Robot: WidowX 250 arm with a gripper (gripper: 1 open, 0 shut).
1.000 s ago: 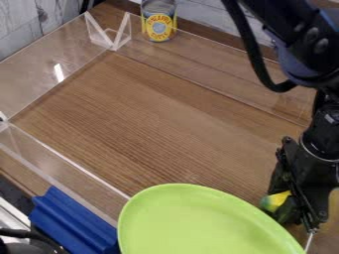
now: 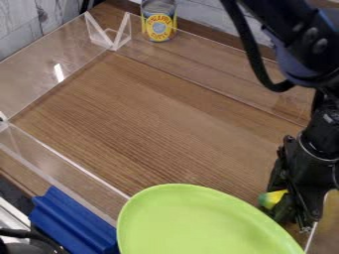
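Note:
My black gripper [image 2: 294, 193] is at the lower right of the camera view, low over the wooden counter, shut on a small yellow-green object [image 2: 272, 197] that is mostly hidden by the fingers. Just left of it and below lies a large lime-green oval plate [image 2: 192, 223], cut off by the bottom edge.
A can with a yellow label [image 2: 158, 22] stands at the back. Clear acrylic walls [image 2: 59, 74] edge the left side. A blue ribbed piece [image 2: 69, 223] is at the bottom left. The middle of the wooden surface [image 2: 153, 119] is clear.
The gripper has moved very slightly, with the yellow-green object in it. The rest looks unchanged.

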